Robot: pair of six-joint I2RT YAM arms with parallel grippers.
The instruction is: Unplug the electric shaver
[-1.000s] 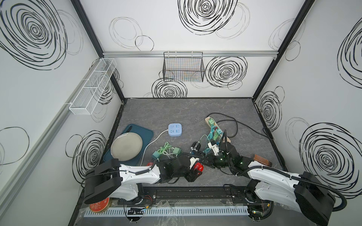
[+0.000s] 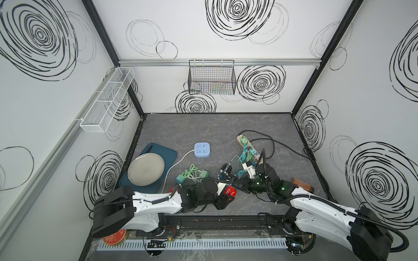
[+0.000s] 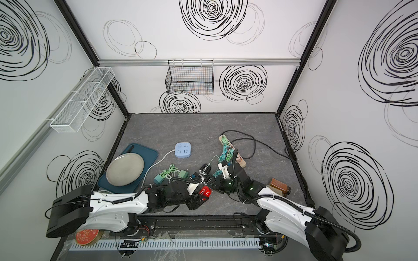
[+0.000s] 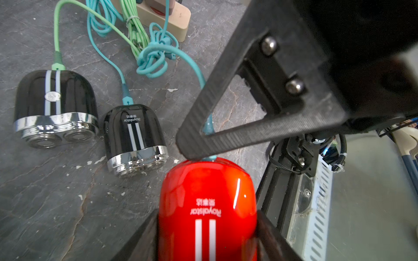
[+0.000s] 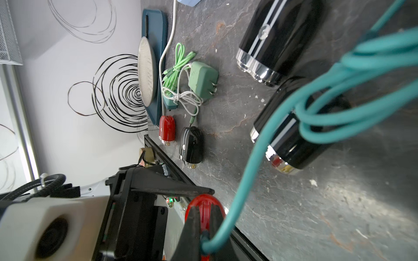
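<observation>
A red shaver (image 4: 206, 204) is in my left gripper, which is shut around its body with the top facing outward. The teal cable (image 4: 191, 65) runs down to the shaver's top, where its plug (image 4: 209, 126) shows through the frame of a right finger (image 4: 243, 134). Just beyond the shaver, my right gripper is shut on the cable end, with teal cable (image 5: 243, 187) coming out between its fingertips. The black finger hides part of the joint, so how far the plug sits in the shaver cannot be told.
Two black shavers (image 4: 56, 104) lie close by with cords attached. A power strip (image 2: 243, 140) with bundled cords lies behind the right arm. At left are a blue tray (image 2: 167, 152) with a plate, and a light blue socket block (image 2: 202, 149). The back of the table is clear.
Both grippers have shifted very slightly to the right, the red shaver moving with the left one. Both stay close together; nothing else on the table has visibly moved.
</observation>
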